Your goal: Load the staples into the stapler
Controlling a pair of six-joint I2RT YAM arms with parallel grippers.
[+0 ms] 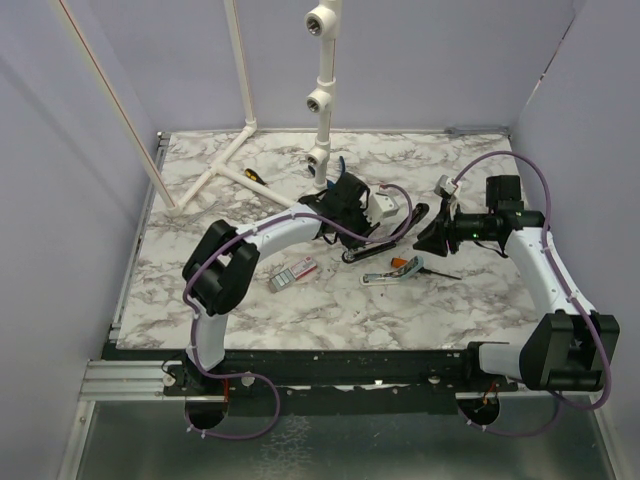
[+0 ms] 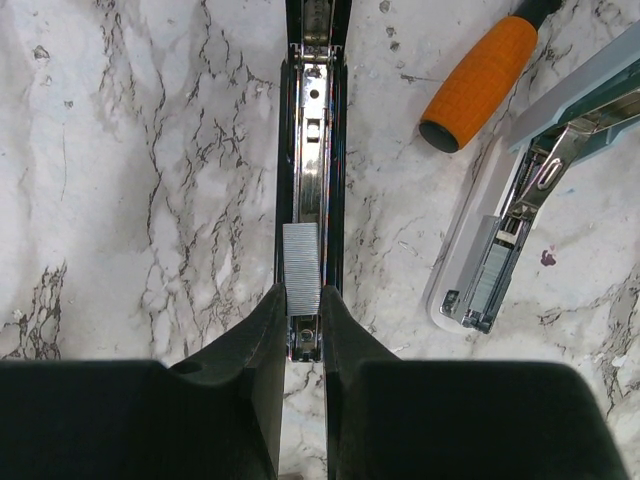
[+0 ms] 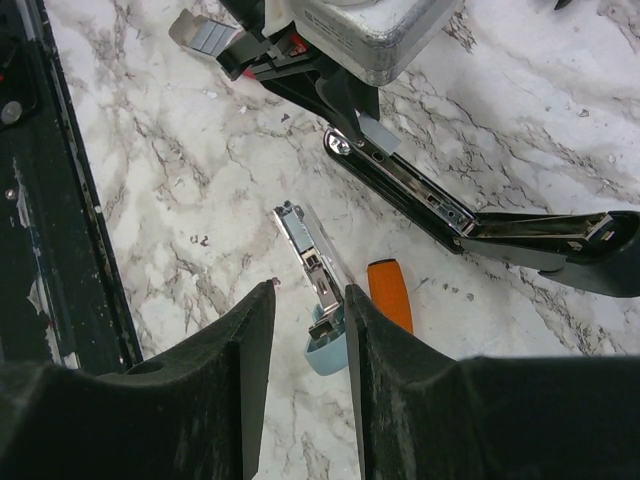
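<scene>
A grey staple strip [image 2: 302, 262] is pinched at its near end by my left gripper, which is shut on it. It lines up lengthwise over the metal channel of the opened black stapler [image 2: 313, 165]; whether it rests inside the channel I cannot tell. From the right wrist view, the strip [image 3: 379, 134] shows at the tips of the left gripper, close to the channel's near end. My right gripper is part open and empty, above the table to the right of the black stapler [image 3: 405, 190].
A second, light blue stapler [image 2: 462, 265] lies opened beside the black one. An orange-handled tool [image 2: 480, 82] lies near both. Staple boxes [image 1: 292, 274] sit left of the staplers, and white pipes [image 1: 240, 180] stand behind. The table's front left is clear.
</scene>
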